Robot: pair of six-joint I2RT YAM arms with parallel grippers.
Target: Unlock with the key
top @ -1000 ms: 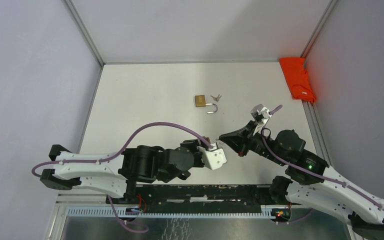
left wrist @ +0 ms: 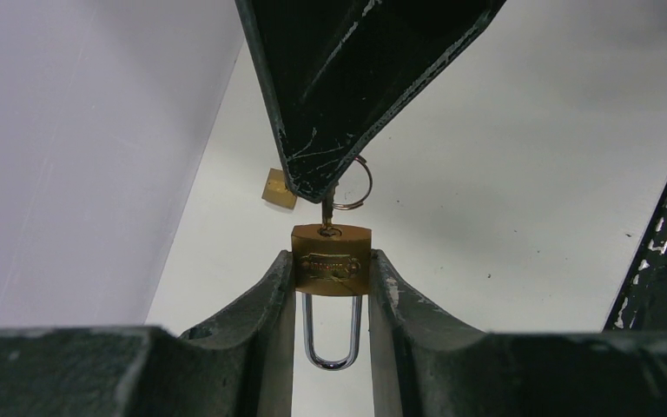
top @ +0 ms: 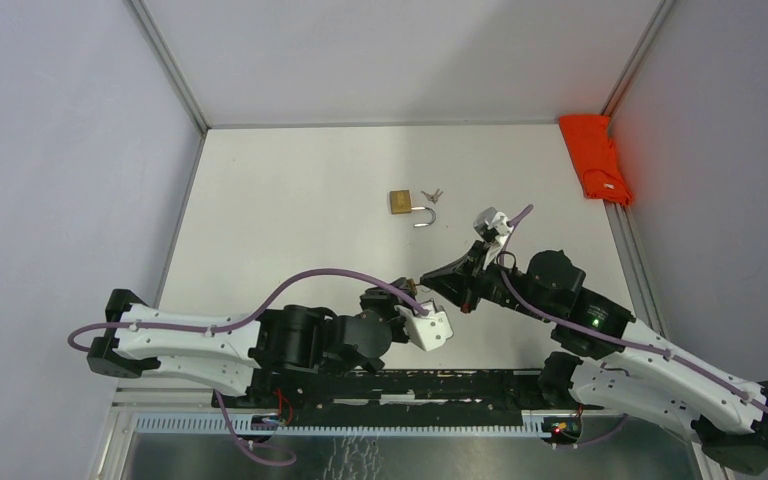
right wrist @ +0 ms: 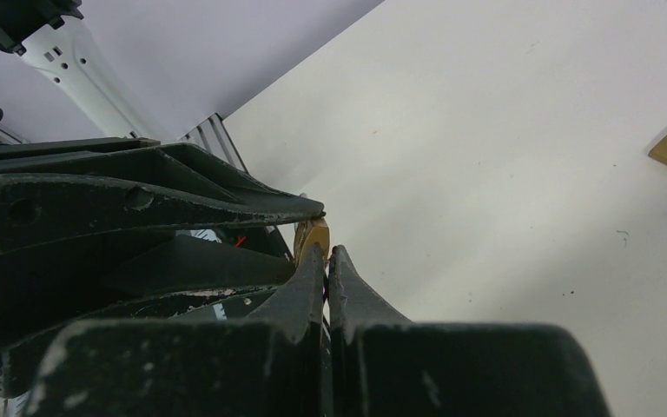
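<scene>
In the left wrist view a brass padlock with its steel shackle pointing down sits between the fingertips of my left gripper. A key with a ring stands in the lock's keyhole. The fingertips of my shut right gripper are at the key, which they partly hide; whether they grip it is hard to tell. In the top view both grippers meet low in the middle, my right gripper to the right of the lock.
A second padlock with its shackle apart lies on the white table, beside loose keys. An orange cloth lies at the back right. The table's left part is clear.
In the top view both grippers have shifted a little leftward and down the picture together. The things on the table have not moved.
</scene>
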